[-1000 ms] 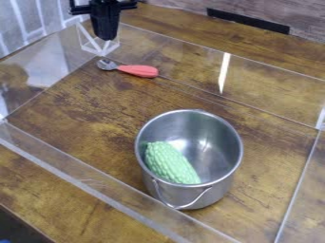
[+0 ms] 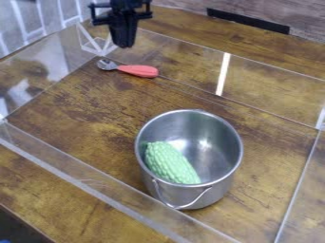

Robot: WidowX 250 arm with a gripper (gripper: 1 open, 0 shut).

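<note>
The black gripper (image 2: pixel 122 28) hangs at the top left, above and a little behind a spoon with a red handle (image 2: pixel 137 70), which lies on the wooden surface. Whether the fingers are open or shut is hard to make out. A steel pot (image 2: pixel 223 152) stands at the lower right with a green corn cob (image 2: pixel 170 161) inside it, leaning on the left of its interior.
Clear plastic walls enclose the work area (image 2: pixel 89 114), with a pale strip on the back wall (image 2: pixel 223 74). The middle and right of the wooden floor around the pot are mostly free.
The gripper has shifted to the right. The spoon, pot and corn are unchanged.
</note>
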